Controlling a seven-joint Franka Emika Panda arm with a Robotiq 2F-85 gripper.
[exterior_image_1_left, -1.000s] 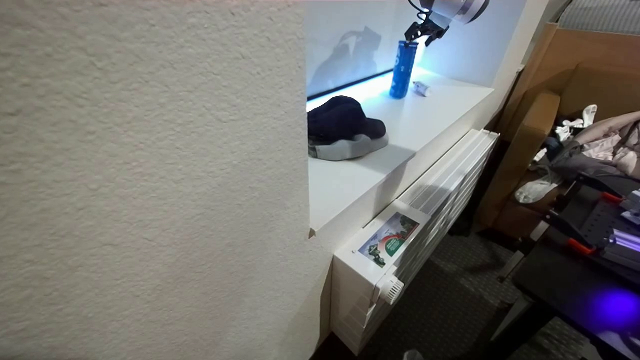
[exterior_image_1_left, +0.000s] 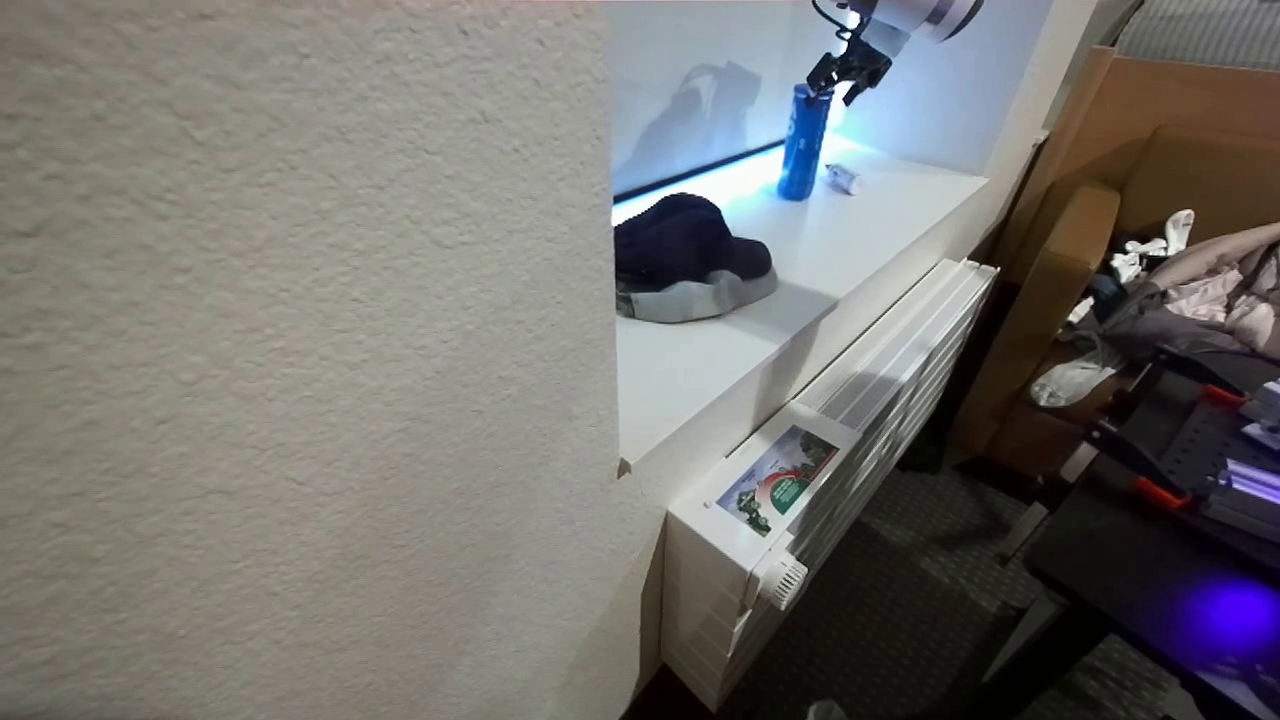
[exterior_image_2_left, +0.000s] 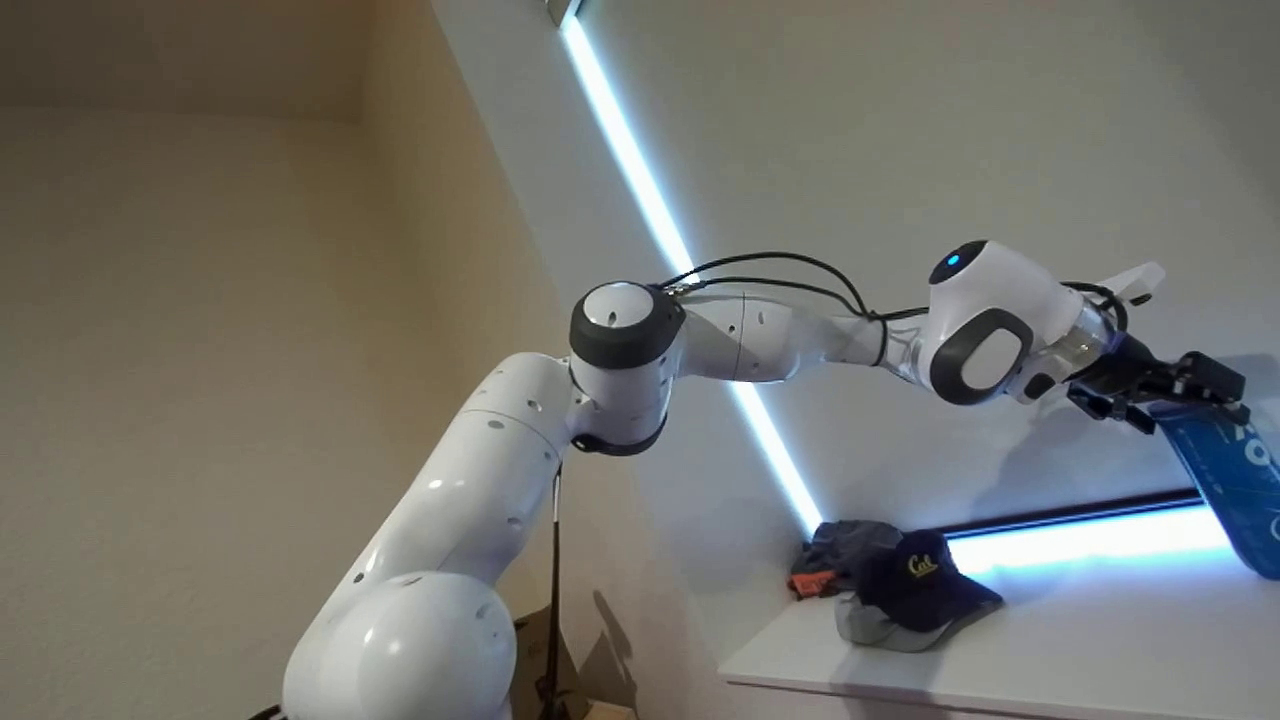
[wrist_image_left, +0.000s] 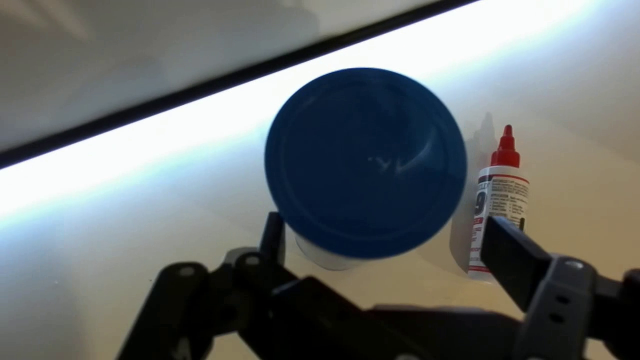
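A tall blue canister (exterior_image_1_left: 804, 144) stands upright on the white windowsill, close to the lit back edge. From above, in the wrist view, its round dark-blue lid (wrist_image_left: 366, 162) fills the middle. My gripper is open at the canister's top, one finger by the lid's left edge and the other beyond its right side. In exterior view 2, the gripper (exterior_image_2_left: 1188, 412) is over the upper end of the canister (exterior_image_2_left: 1236, 486), which the frame cuts off. Whether a finger touches it, I cannot tell.
Right of the canister lies a small white bottle with a red nozzle (wrist_image_left: 501, 204), partly behind my right finger. Dark and grey caps (exterior_image_1_left: 696, 258) lie farther along the windowsill (exterior_image_1_left: 720, 372). Between them and the canister the sill is bare. A radiator (exterior_image_1_left: 876, 348) runs below.
My gripper has come down very slightly at the canister's top. The canister still stands upright in nearly the same spot; the caps and small bottle look unchanged.
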